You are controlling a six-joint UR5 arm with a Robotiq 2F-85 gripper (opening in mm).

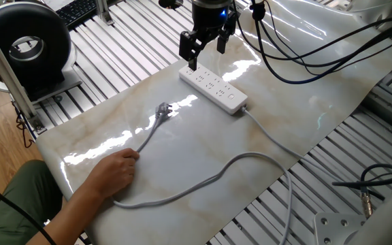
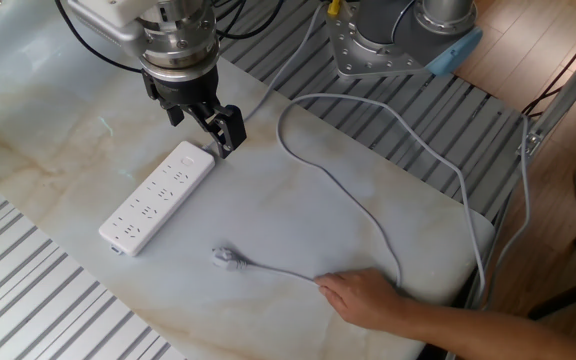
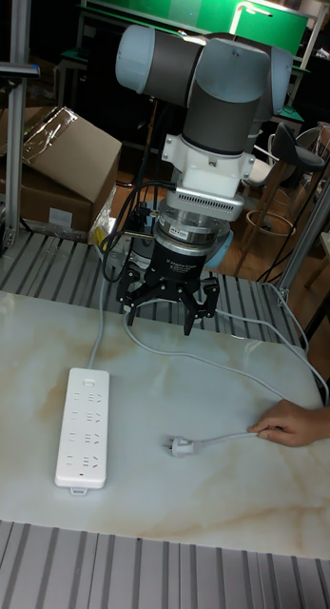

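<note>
A white power strip (image 1: 213,89) with rows of sockets lies flat on the marbled sheet. Its grey plug (image 1: 162,111) rests apart from it on the same sheet, and a person's hand (image 1: 118,170) holds the cable just behind that plug. My gripper (image 3: 161,321) hangs above the sheet, its two fingers spread wide and nothing between them. From exterior view 3 it appears behind and to the right of the strip (image 3: 85,428). Exterior view 2 places the gripper (image 2: 200,136) near the strip's switch end, clear of the plug (image 2: 226,257).
The grey cable (image 2: 343,185) loops across the sheet and over its edge. Slatted metal table (image 1: 107,58) surrounds the marbled sheet (image 1: 203,146). A black round object (image 1: 26,46) stands at the far left. Black cables (image 1: 298,58) hang beside the arm.
</note>
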